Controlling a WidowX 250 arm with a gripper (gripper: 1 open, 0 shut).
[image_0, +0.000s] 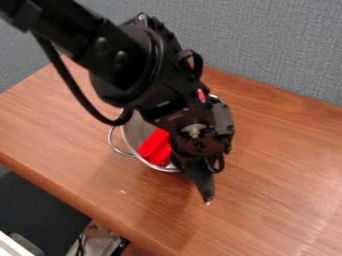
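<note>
A red object (154, 147) lies in a metal pot or strainer (128, 151) with a wire handle on its left, on the wooden table. My black gripper (206, 190) hangs over the container's right side, its tip low near the rim and partly outside it. The arm hides much of the container. I cannot tell how far the fingers are apart or whether anything is between them.
The wooden table (281, 170) is clear to the right and far left. A grey fabric panel (274, 45) stands behind it. Dark floor with some clutter shows beyond the front left edge.
</note>
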